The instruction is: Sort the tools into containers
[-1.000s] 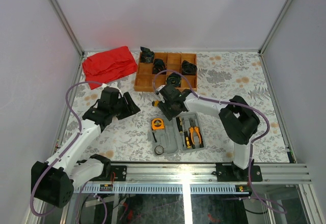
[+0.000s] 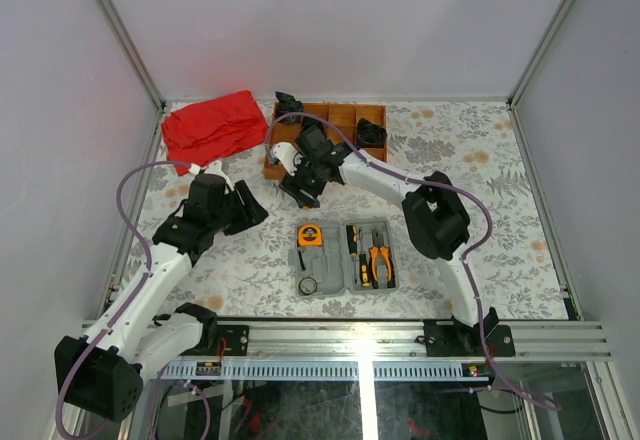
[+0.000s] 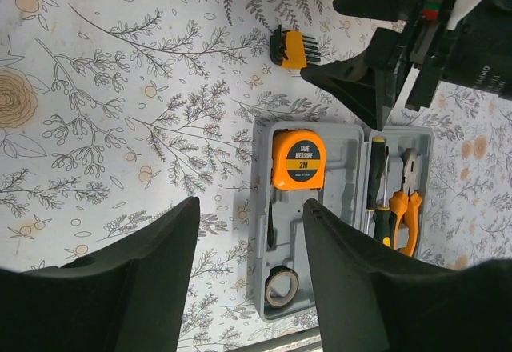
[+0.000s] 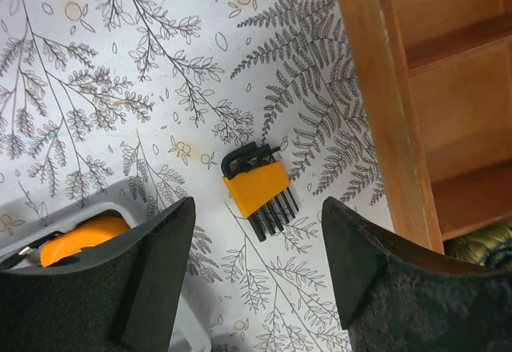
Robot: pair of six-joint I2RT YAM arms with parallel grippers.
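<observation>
A small yellow-and-black hex key set point(image 4: 258, 188) lies on the patterned table, between the grey tool case and the wooden box. Above it my right gripper stands open, its fingers apart on either side with nothing held. The grey case point(image 2: 346, 292) lies open; an orange tape measure point(image 3: 299, 160) and a tape roll point(image 3: 282, 286) are in its left half. Its right half holds screwdrivers point(image 3: 376, 178) and orange-handled pliers point(image 3: 410, 208). To the left of the case, my left gripper hovers empty, its fingers parted.
A wooden compartment box point(image 2: 342, 116) with dark bundles of cable stands at the back, close to the right gripper. Red cloth point(image 2: 213, 127) lies at the back left. Table to the right of the box is clear.
My right gripper has moved left and back from over the case to the hex key set. The case has straightened slightly. The left arm has shifted slightly left.
</observation>
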